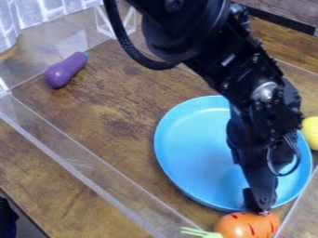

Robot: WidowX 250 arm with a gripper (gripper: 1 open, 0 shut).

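The black gripper (258,199) reaches down over the right part of a blue plate (187,149), its tip low at the plate's near rim. An orange carrot with a pale green top (248,226) lies just beyond that rim at the bottom edge, close below the fingertips. The dark fingers overlap, so their spread is hard to see; nothing shows held between them.
A purple eggplant (65,71) lies at the upper left. A yellow object (310,132) is partly visible at the right edge. Clear plastic walls border the wooden surface, which is free left of the plate.
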